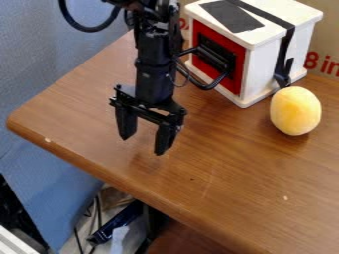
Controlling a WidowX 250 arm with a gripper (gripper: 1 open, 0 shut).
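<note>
A black gripper [143,137] hangs over the left part of a wooden table [199,189], its two fingers apart with nothing visible between them. A yellow oval object [295,111] rests on the table at the right. Behind it stands a white wooden box [275,27] with a red front panel [205,49], a black handle and a black strap.
A blue surface [40,89] lies beyond the table's left edge, with clutter below near the lower left. A cardboard box is at the back right. The table's middle and front are clear.
</note>
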